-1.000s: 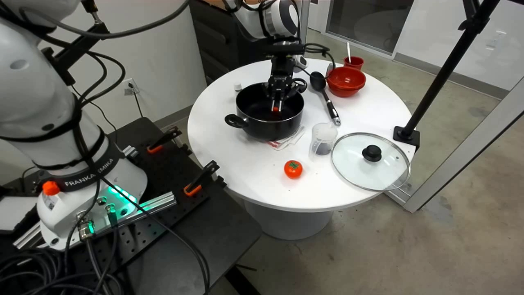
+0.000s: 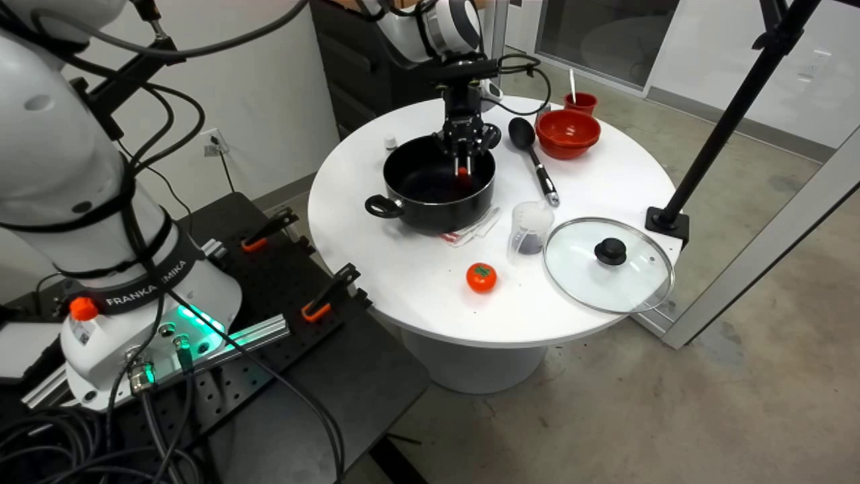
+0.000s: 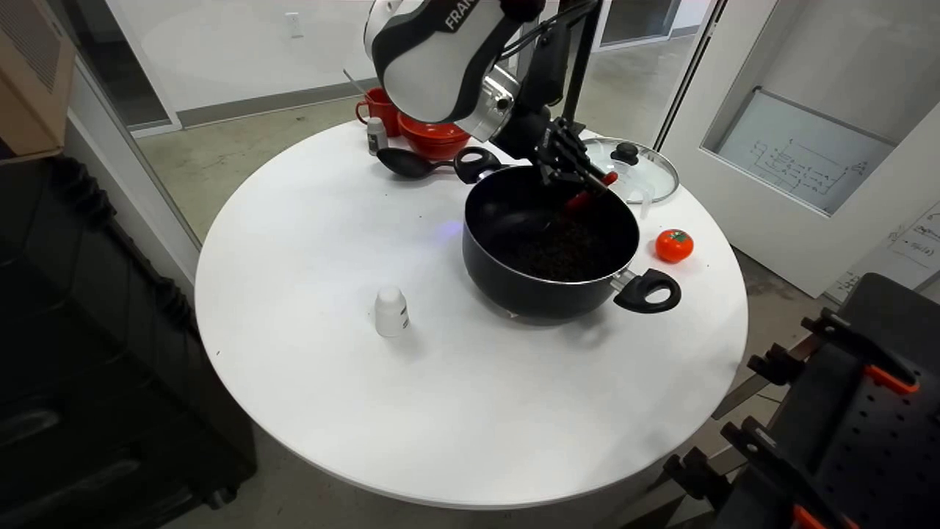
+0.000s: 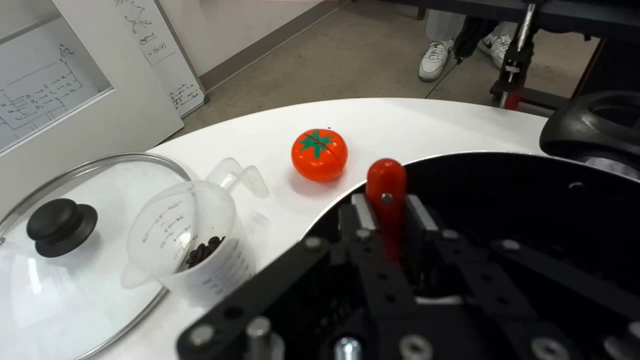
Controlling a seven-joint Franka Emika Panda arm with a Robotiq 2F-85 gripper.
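My gripper [image 2: 463, 167] reaches down into the black pot [image 2: 447, 211] and is shut on a red utensil [image 4: 387, 180]. In the wrist view the utensil's rounded end stands up between the fingers, while its lower part is lost in the dark pot. Exterior view 2 shows a red part of the utensil [image 3: 579, 202] inside the pot, near the wall on the tomato's side. Dark small bits [image 3: 568, 251] cover part of the pot's bottom.
Beside the pot stand a tomato [image 2: 481, 278], a clear measuring cup [image 4: 180, 231] with dark beans inside, and a glass lid [image 2: 592, 278]. A black ladle [image 2: 524, 137], red bowls [image 2: 568, 134] and a white shaker [image 3: 390, 311] are also on the table.
My gripper has moved slightly right and up in exterior view 1, still holding the red utensil. The pot has shifted a little to the left, its near handle turning slightly downward.
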